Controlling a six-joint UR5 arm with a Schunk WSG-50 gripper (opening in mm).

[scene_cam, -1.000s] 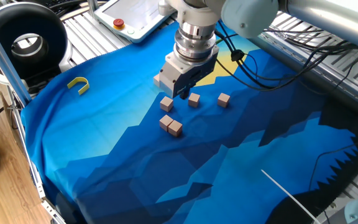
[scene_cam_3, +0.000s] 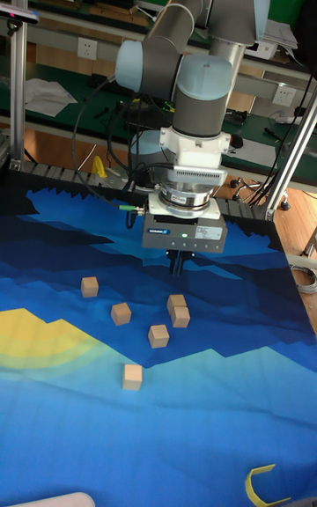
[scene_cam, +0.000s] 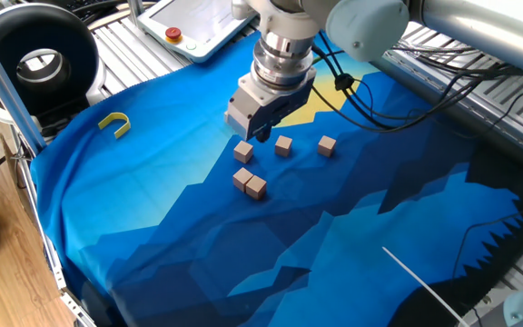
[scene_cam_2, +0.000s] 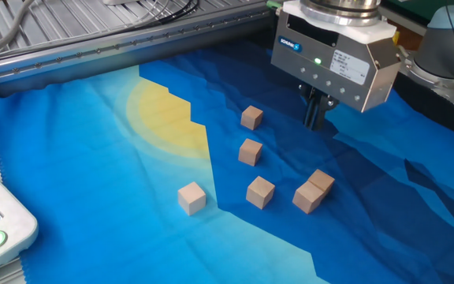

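Several small wooden cubes lie on the blue patterned cloth. Two of them, a near cube (scene_cam_2: 307,197) and a far cube (scene_cam_2: 319,181), touch as a pair. Loose on the dark blue are a middle cube (scene_cam_2: 260,192), another cube (scene_cam_2: 250,152) and a far one (scene_cam_2: 251,117). A separate cube (scene_cam_2: 192,198) rests on the light blue; in exterior view 1 the gripper body hides it. My gripper (scene_cam_2: 314,126) hangs above the cloth beyond the pair, dark fingers close together, shut, with nothing visible between them. In exterior view 3, the gripper (scene_cam_3: 177,272) is above and behind the pair (scene_cam_3: 178,310).
A yellow curved piece (scene_cam: 114,123) lies near the cloth's edge. The teach pendant (scene_cam: 198,25) with its red button is beside the cloth. Cables (scene_cam: 370,113) hang from the arm. Much of the cloth (scene_cam: 225,259) is bare.
Over the last second my gripper has shifted slightly left in exterior view 1, covering the cube that peeked out beside it. The cubes have not moved.
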